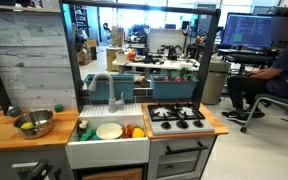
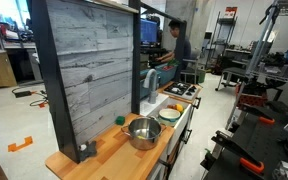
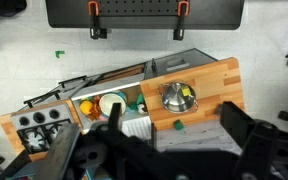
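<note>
A metal pot (image 1: 34, 124) with a yellow item inside sits on the left wooden counter; from above, the wrist view shows the same pot (image 3: 178, 97) and its yellow item (image 3: 186, 91). The white sink (image 1: 108, 149) holds a pale round dish (image 1: 109, 131), orange and yellow items (image 1: 137, 132) and something green (image 1: 87, 134). In the wrist view, the dark parts of my gripper lie low in the picture, high above the counter. They stand apart with a gap between, and nothing shows in it.
A stove (image 1: 176, 118) stands right of the sink, and a tall faucet (image 1: 111, 88) rises behind it. Small green objects (image 2: 120, 120) lie near the pot. A panelled wall (image 2: 92, 75) borders the counter. A seated person (image 1: 274, 75) is at the far right.
</note>
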